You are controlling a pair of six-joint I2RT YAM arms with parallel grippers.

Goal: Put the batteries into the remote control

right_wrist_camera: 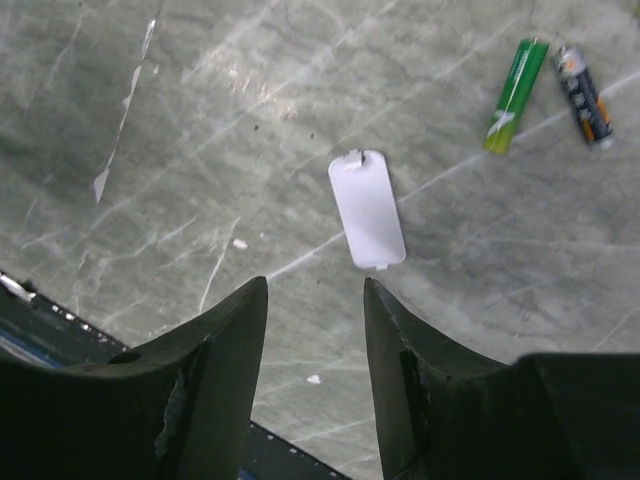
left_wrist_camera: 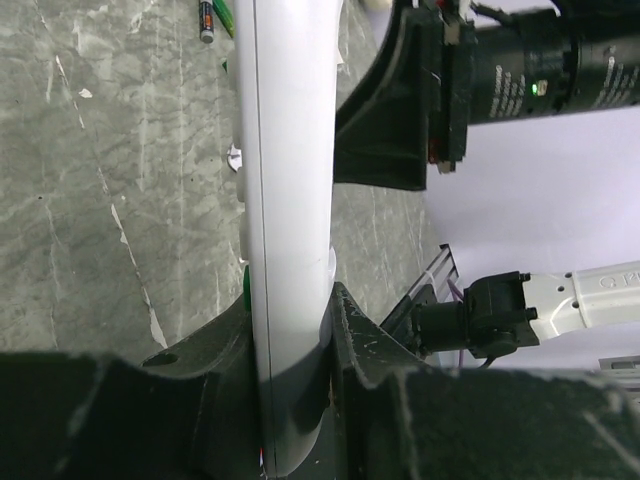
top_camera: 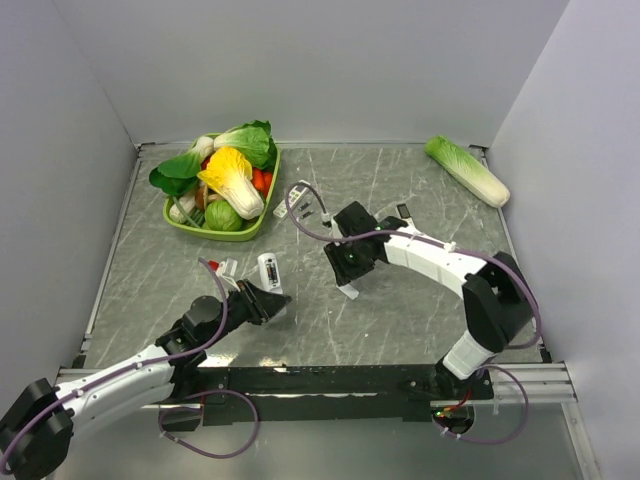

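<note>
My left gripper is shut on a white remote control (left_wrist_camera: 288,150), which stands up out of its fingers. From above, that remote (top_camera: 268,270) shows an opening with dark marks. My right gripper points down with its fingers apart and nothing between them. Just beyond its fingertips, a small white battery cover (right_wrist_camera: 368,210) lies flat on the table. A green battery (right_wrist_camera: 516,95) and a dark battery with an orange band (right_wrist_camera: 583,95) lie side by side farther off, at the upper right of the right wrist view.
A second white remote (top_camera: 292,198) lies beside the green vegetable basket (top_camera: 222,235), with small dark pieces (top_camera: 305,209) near it. Behind the right arm lies a dark-tipped object (top_camera: 403,211). A cabbage (top_camera: 468,170) rests at the back right. The front middle of the table is clear.
</note>
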